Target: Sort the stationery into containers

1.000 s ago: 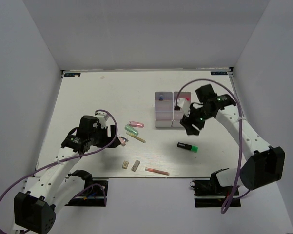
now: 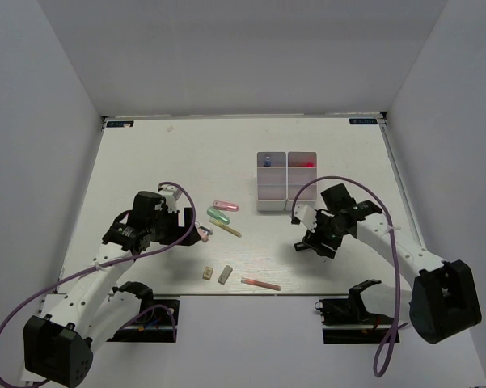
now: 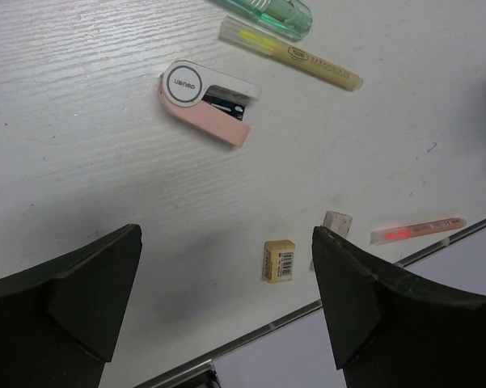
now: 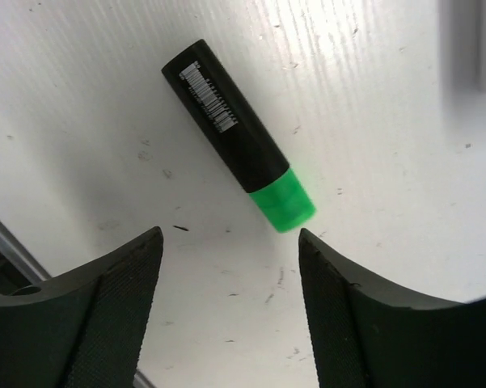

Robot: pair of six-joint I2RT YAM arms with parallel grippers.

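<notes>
A black marker with a green end (image 4: 230, 121) lies on the table under my right gripper. The parted right fingers are just short of its green end, with nothing between them; in the top view the arm covers part of it. My left gripper is open and empty near a pink and white stapler (image 3: 206, 101). A yellow highlighter (image 2: 225, 228), a green item (image 2: 218, 215) and a pink item (image 2: 226, 206) lie nearby. Close to the front edge are a small tan box (image 2: 208, 273), a greyish eraser-like block (image 2: 225, 275) and a red-orange highlighter (image 2: 260, 284).
Behind the middle stands a white divided container (image 2: 272, 205); a blue item (image 2: 267, 162) and a red item (image 2: 310, 164) are in its back compartments. The table's back left (image 2: 170, 153) is bare.
My right gripper has come forward from beside the container and down over the black marker. The left arm and the other items look unmoved.
</notes>
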